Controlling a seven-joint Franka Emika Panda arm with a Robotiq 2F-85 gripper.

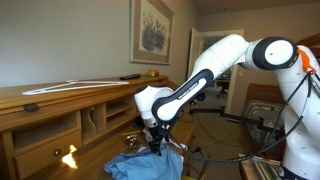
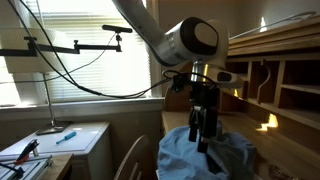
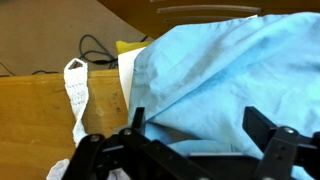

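Observation:
A light blue cloth (image 1: 145, 166) lies crumpled on the wooden desk, and it fills much of the wrist view. My gripper (image 1: 157, 149) points down just over it. In the wrist view the gripper is open, its two dark fingers wide apart with the blue cloth (image 3: 205, 85) beneath and between them. From the second exterior view, the dark fingers reach down in front of the cloth (image 2: 185, 155); whether they touch it I cannot tell.
A white strap (image 3: 77, 98) lies on the desk left of the cloth. Something yellow (image 3: 130, 46) shows at the cloth's far edge. Wooden cubbies (image 1: 95, 122) rise behind the desk, with a white hanger (image 1: 75, 87) on top.

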